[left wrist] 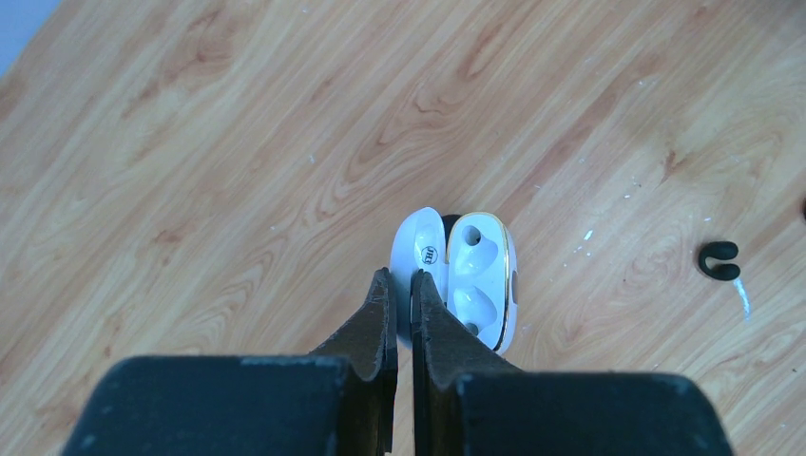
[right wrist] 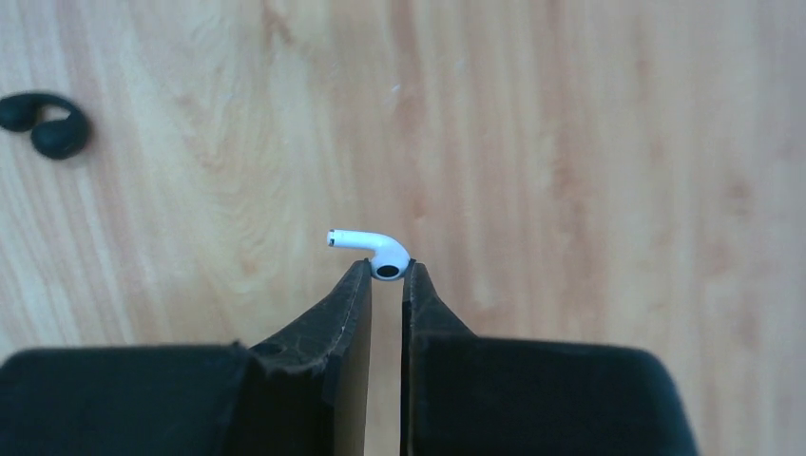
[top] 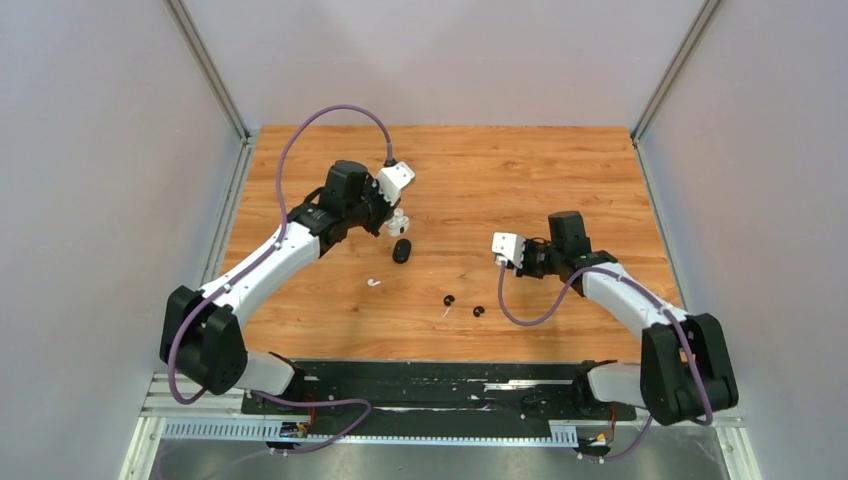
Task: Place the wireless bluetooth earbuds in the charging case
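My left gripper is shut on the lid of the white charging case point(left wrist: 480, 271). The case is open, and both of its earbud hollows look empty. From above, the case point(top: 398, 224) shows just beside the left gripper's tip. In the right wrist view, a white earbud point(right wrist: 375, 249) has its round head between the fingertips of my right gripper, its stem pointing left. The wood behind it is blurred, so it appears raised off the table. Another white earbud point(top: 373, 282) lies on the table, below the case in the top view.
A black case point(top: 402, 250) lies close to the white case. Two black ear clips point(top: 449, 300) point(top: 479, 311) rest on the front middle of the table, the left one beside a thin white mark. The back and right of the wooden table point(top: 560, 165) are clear.
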